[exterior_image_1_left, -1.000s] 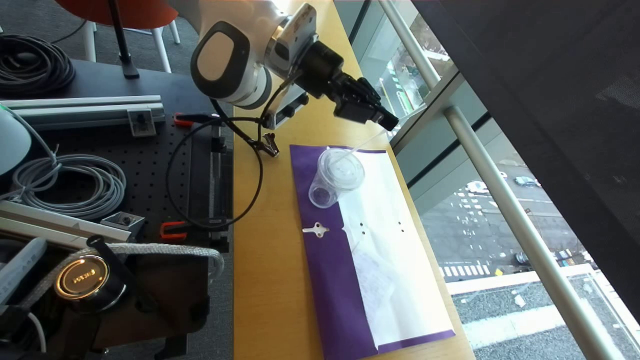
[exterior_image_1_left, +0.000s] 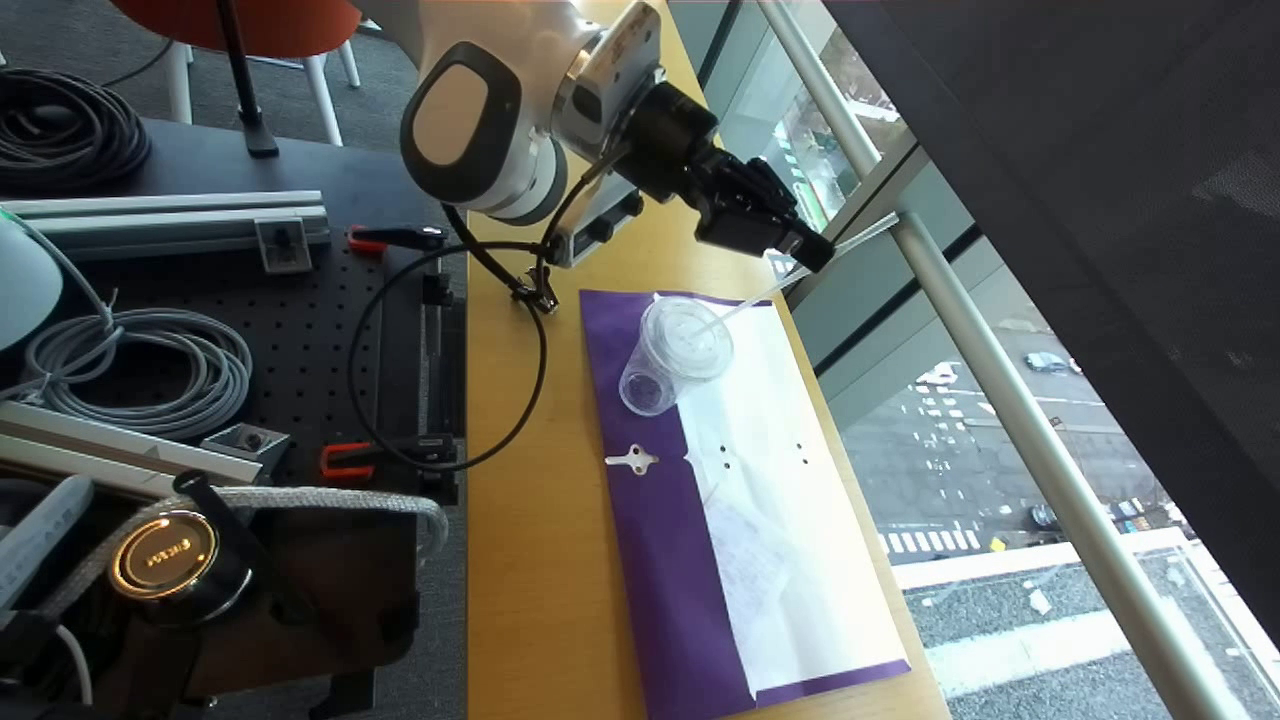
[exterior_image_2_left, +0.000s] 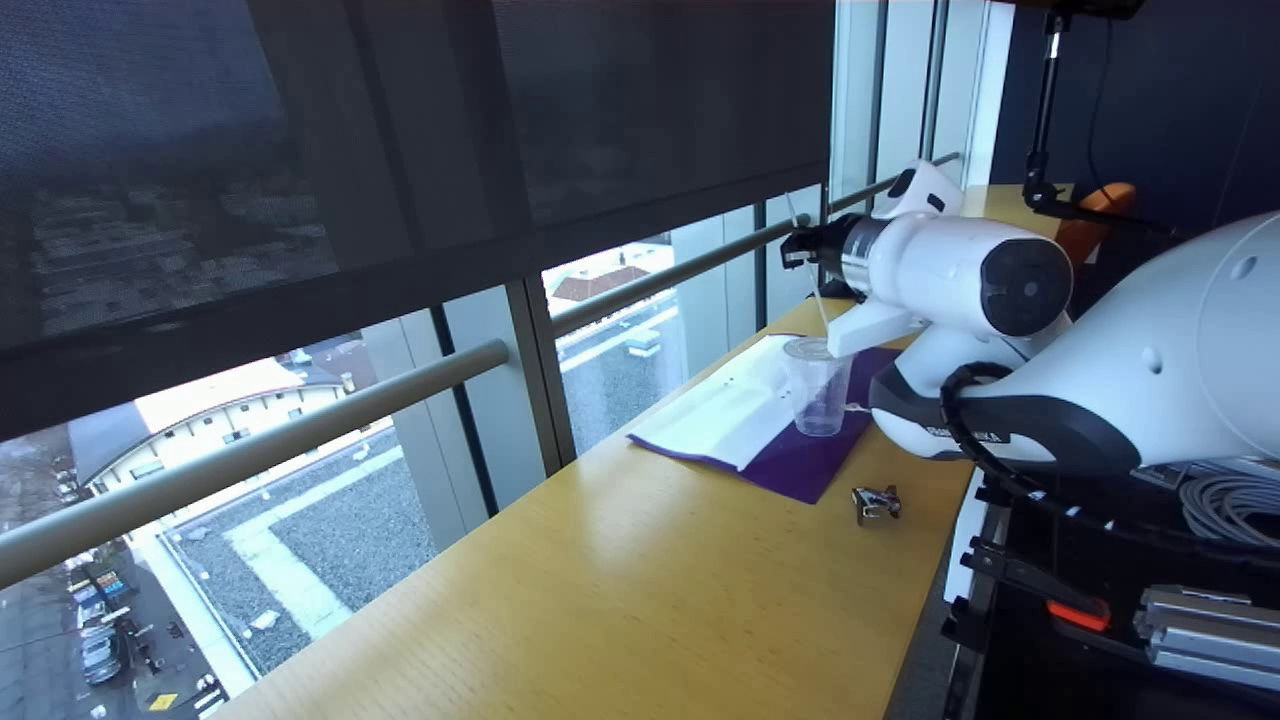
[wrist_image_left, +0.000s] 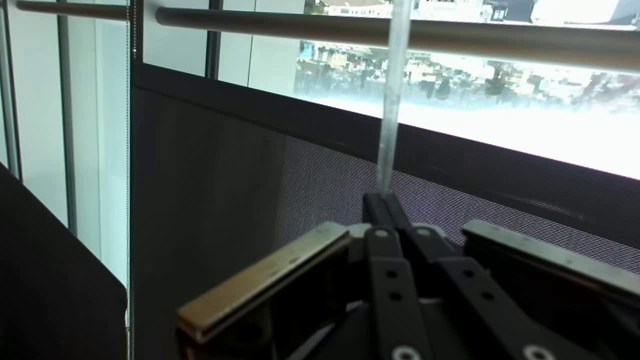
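Note:
A clear plastic cup (exterior_image_1_left: 648, 386) with a clear lid (exterior_image_1_left: 687, 338) stands on a purple and white folder (exterior_image_1_left: 786, 564). Pinched in the fingertips is a thin whitish straw (wrist_image_left: 393, 90), with my gripper (exterior_image_1_left: 816, 250) shut on it. In exterior view 2 the straw (exterior_image_2_left: 819, 300) slants down from the gripper (exterior_image_2_left: 794, 250) to the cup's lid (exterior_image_2_left: 810, 348). Its lower end overlaps the lid; how far it goes in, I cannot tell. The wrist view has the straw running upward from the shut gripper.
A window rail (exterior_image_1_left: 1020, 372) and a dark blind (exterior_image_1_left: 1116, 180) lie close on the window side. A small metal clip (exterior_image_2_left: 876, 502) is on the wooden tabletop (exterior_image_2_left: 576, 600), which is mostly clear in front of the folder. My cable (exterior_image_1_left: 540, 372) loops over the table's edge.
My gripper has moved toward the window, carrying the straw with it. The cup's lid has shifted very slightly the same way, while its base has barely moved.

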